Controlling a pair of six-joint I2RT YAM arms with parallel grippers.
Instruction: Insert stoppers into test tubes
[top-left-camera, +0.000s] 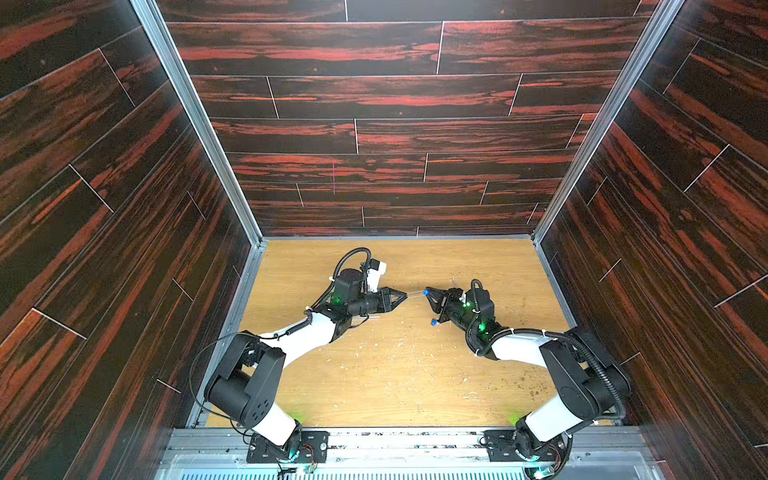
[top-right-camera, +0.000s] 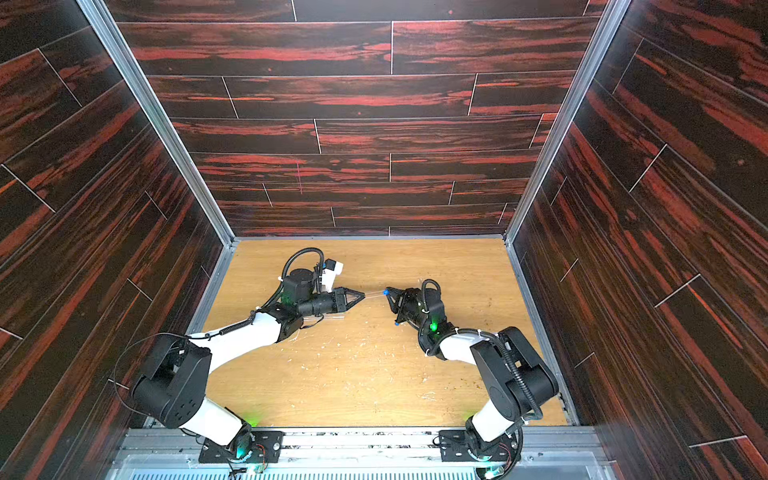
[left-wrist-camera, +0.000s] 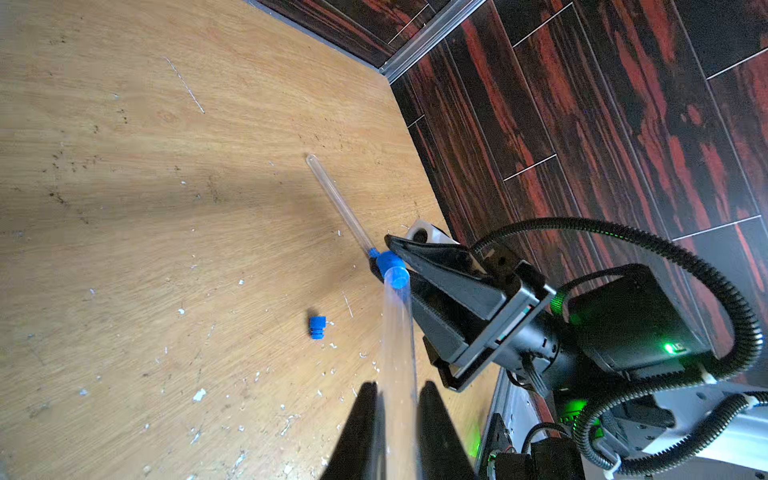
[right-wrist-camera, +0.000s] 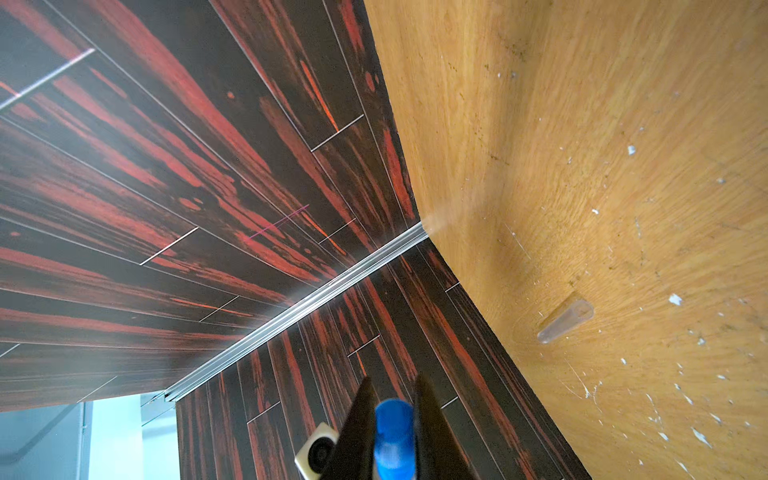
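A clear test tube (left-wrist-camera: 397, 344) is clamped in my left gripper, pointing away toward the other arm. At its mouth sits a blue stopper (left-wrist-camera: 390, 263), which my right gripper (top-left-camera: 429, 297) is shut on. Blue shows through the clear wall at the tube's end, but how deep the stopper goes cannot be told. In the right wrist view the stopper (right-wrist-camera: 394, 432) stands between the fingertips and hides the held tube. A loose blue stopper (left-wrist-camera: 317, 327) lies on the table below the two grippers.
Beyond the right gripper, another tube (left-wrist-camera: 340, 200) lies on the table with a blue end. A clear tube (right-wrist-camera: 565, 318) rests on the wood near the left arm. White flecks litter the table (top-left-camera: 384, 384); its front middle is otherwise clear.
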